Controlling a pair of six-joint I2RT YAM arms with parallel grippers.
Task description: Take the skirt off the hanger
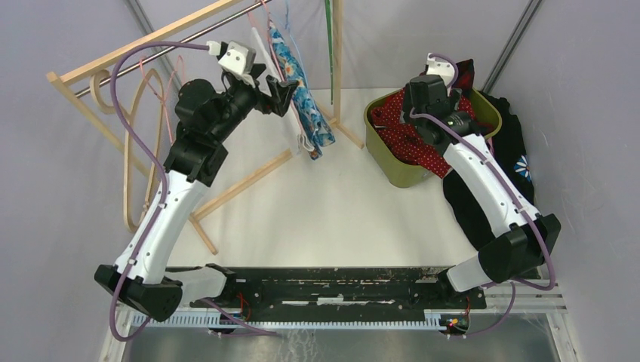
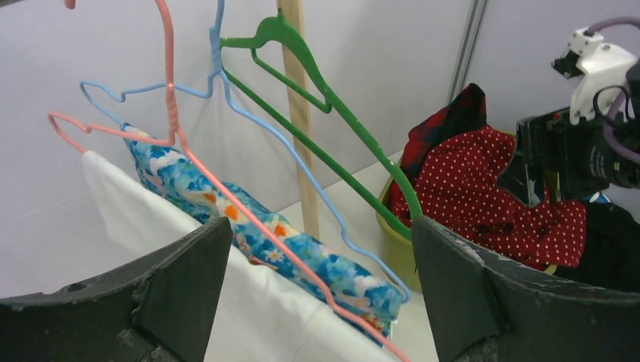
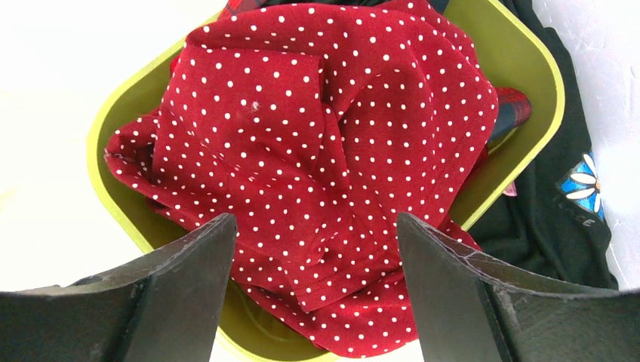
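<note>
A white garment point(image 2: 166, 207) hangs from a pink hanger point(image 2: 172, 113), and behind it a blue floral garment point(image 2: 321, 260) hangs on a blue hanger point(image 2: 298, 161). Which of them is the skirt I cannot tell. My left gripper stands open in front of the white garment, whose sloping upper edge shows across the space between the fingers; contact is not visible. In the top view the left arm partly covers the white garment. Over the green basket point(image 3: 545, 49), my right gripper is open above a red cloth with white dots point(image 3: 302, 143).
A wooden rack with a metal rail point(image 1: 215, 26) stands at the back left. It carries wooden hangers point(image 1: 127, 143) and an empty green hanger point(image 2: 355, 124). Black clothing point(image 1: 468, 207) lies beside the basket. The middle of the white table point(image 1: 340, 226) is clear.
</note>
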